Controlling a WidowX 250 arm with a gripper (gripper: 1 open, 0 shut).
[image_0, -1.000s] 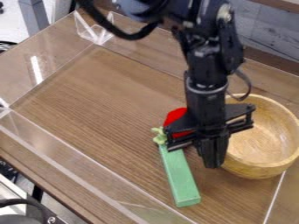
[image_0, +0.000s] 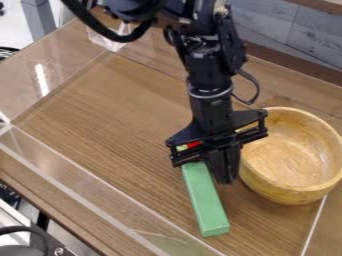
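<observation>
The black robot arm reaches down from the top to the middle of the view, its gripper (image_0: 222, 158) low beside a wooden bowl (image_0: 299, 165) on the right. A long green block (image_0: 206, 205) lies on the table below the gripper, its upper end by the fingers. A small red object (image_0: 190, 145) is mostly hidden behind the gripper. The gripper looks shut; whether it touches the green block is unclear.
The wooden table (image_0: 94, 130) is clear on the left. A clear plastic item stands at the far top left. A wall (image_0: 301, 40) runs along the back.
The gripper has moved left and slightly down, away from the bowl and over the upper end of the green block. The red object is now more hidden.
</observation>
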